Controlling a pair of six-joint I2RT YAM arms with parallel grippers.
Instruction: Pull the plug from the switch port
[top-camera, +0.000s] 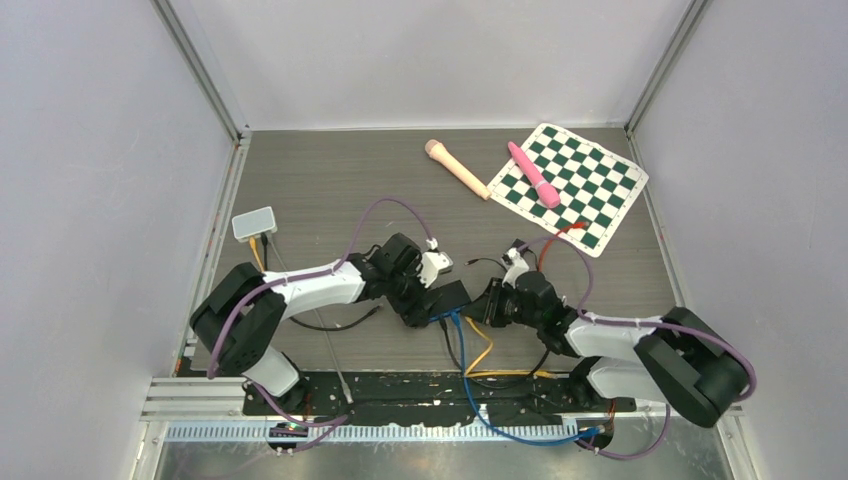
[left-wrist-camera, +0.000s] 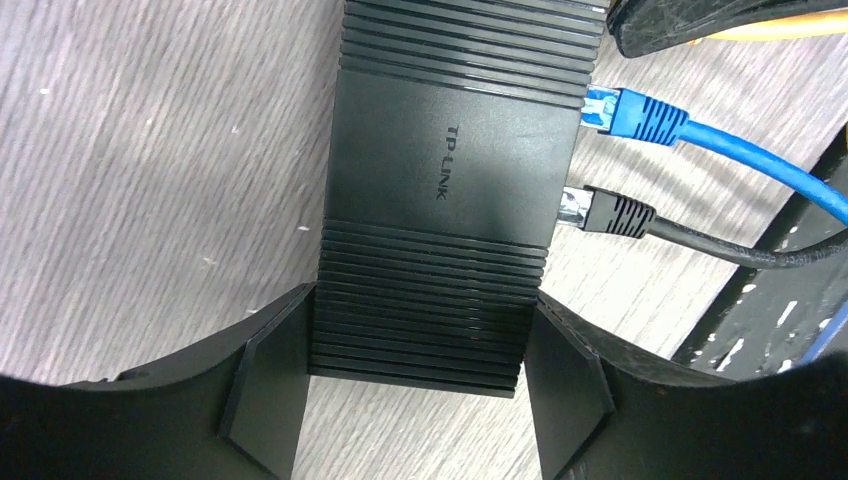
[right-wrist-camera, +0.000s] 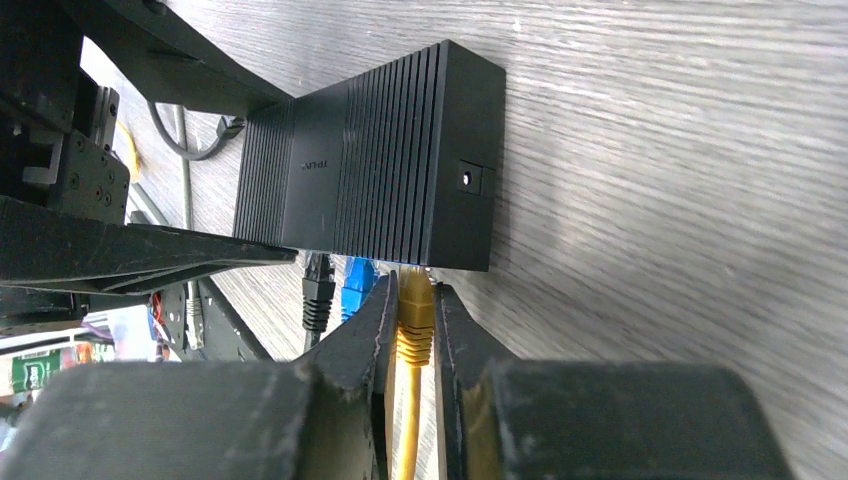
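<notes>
A black TP-LINK switch (left-wrist-camera: 440, 160) lies between the fingers of my left gripper, which is shut on its end. In the right wrist view, a yellow plug (right-wrist-camera: 415, 315) sits at the edge of the switch (right-wrist-camera: 385, 150), its tip still against the port side. The narrow fingers of my right gripper stand on either side of this plug with little gap; whether they press on it is unclear. Blue (left-wrist-camera: 645, 117) and black (left-wrist-camera: 618, 212) plugs sit in neighbouring ports.
Yellow and blue cables (top-camera: 470, 388) run towards the table's front edge. A white box (top-camera: 254, 223) stands at the left. Behind the arms lie a checkered board (top-camera: 610, 185), a pink microphone (top-camera: 533, 175) and a beige one (top-camera: 457, 170). The back-left tabletop is clear.
</notes>
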